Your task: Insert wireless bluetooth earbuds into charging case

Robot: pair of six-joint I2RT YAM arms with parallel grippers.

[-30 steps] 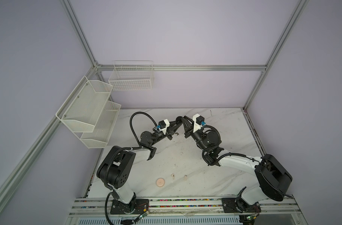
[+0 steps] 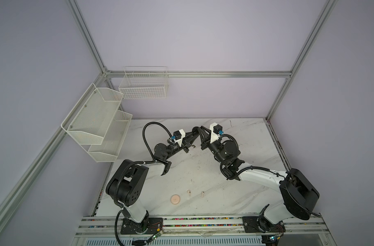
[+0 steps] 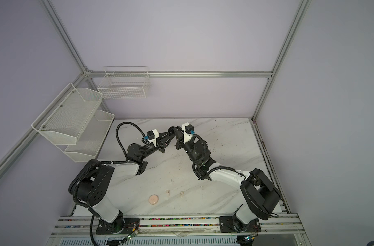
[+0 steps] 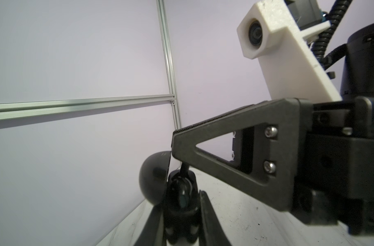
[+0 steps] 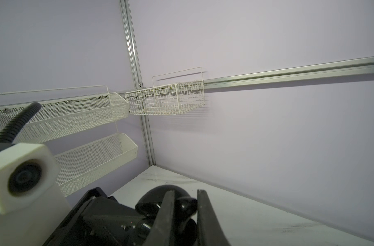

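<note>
At the centre of both top views my grippers meet above the table. In the left wrist view my left gripper is shut on the black charging case (image 4: 181, 227), whose rounded lid (image 4: 153, 178) stands open. My right gripper's finger (image 4: 211, 131) reaches over the case from the right. In the right wrist view my right gripper is shut on a small glossy black earbud (image 5: 186, 207), right at the case; whether the earbud sits inside it I cannot tell.
Small pale items, including a round disc (image 2: 175, 199), lie on the marble table (image 2: 252, 143) near the front. White wire baskets (image 2: 142, 92) hang on the back and left walls. The table around the grippers is mostly clear.
The left arm shows no visible movement.
</note>
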